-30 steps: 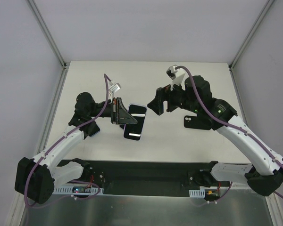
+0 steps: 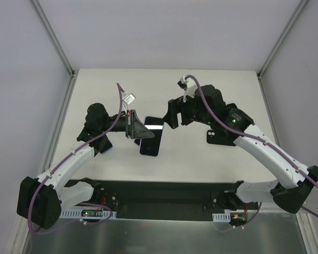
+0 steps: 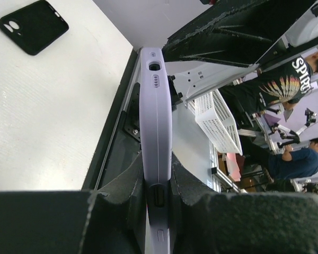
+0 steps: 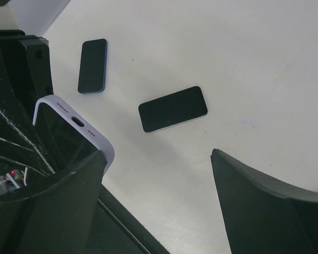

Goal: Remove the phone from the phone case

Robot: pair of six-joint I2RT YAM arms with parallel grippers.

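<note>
A black-screened phone in a lavender case (image 2: 151, 145) is held above the table by my left gripper (image 2: 148, 134), which is shut on its long side. Edge-on in the left wrist view, the case (image 3: 155, 106) runs down between the black fingers. My right gripper (image 2: 173, 117) is close to the phone's upper right corner, its fingers part open. In the right wrist view, the phone's end with the port, in its lavender case (image 4: 93, 132), sits behind the left finger (image 4: 69, 206). Nothing is between the right fingers; whether that finger touches the case I cannot tell.
Two more phones lie flat on the table: one dark with a pale edge (image 4: 172, 109), one with a blue edge (image 4: 93, 66). An empty black case (image 2: 221, 137) lies at the right. The far middle of the white table (image 2: 153, 84) is clear.
My right gripper has moved left toward the phone's upper corner, and its fingers look slightly closer together. The left gripper and the held phone stay practically in place.
</note>
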